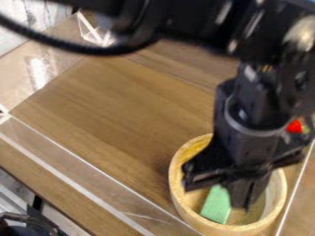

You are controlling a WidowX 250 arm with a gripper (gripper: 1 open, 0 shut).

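A round wooden bowl (pixel 189 197) sits at the lower right of the table with a green object (pixel 215 205) inside it. My black gripper (pixel 241 190) points down into the bowl, just right of the green object. Its fingertips are partly dark and hidden; it looks shut, and I see nothing clearly held.
A small red object (pixel 294 126) is partly visible behind my arm at the right. The wooden table (pixel 105 115) is clear to the left, bordered by pale tape lines and an edge at the lower left. My arm covers much of the top.
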